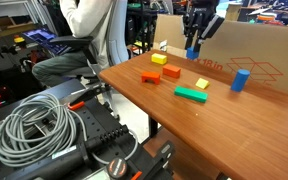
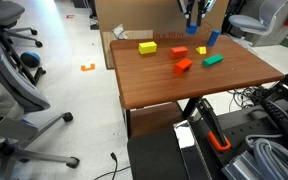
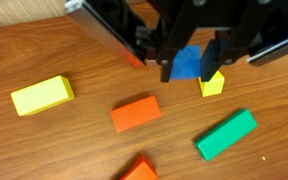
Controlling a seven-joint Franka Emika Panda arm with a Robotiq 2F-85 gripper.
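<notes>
My gripper is shut on a blue block (image 3: 187, 62), whose lower end shows between the fingers in the wrist view. In exterior view 1 the held blue block (image 1: 192, 52) hangs above the table, clear of its surface. A second blue block (image 1: 241, 79) stands upright on the table to the right. Below and in front of the gripper lie a small yellow block (image 1: 203, 84) and a green block (image 1: 191, 94). Two orange-red blocks (image 1: 171, 71) lie to the left, with a yellow block (image 1: 159, 59) farther left.
The wooden table (image 1: 224, 125) is bare across its front right part. Behind it stands a cardboard panel (image 1: 269, 60). Coiled cables (image 1: 34, 130) and dark equipment lie off the table, at the front left in exterior view 1.
</notes>
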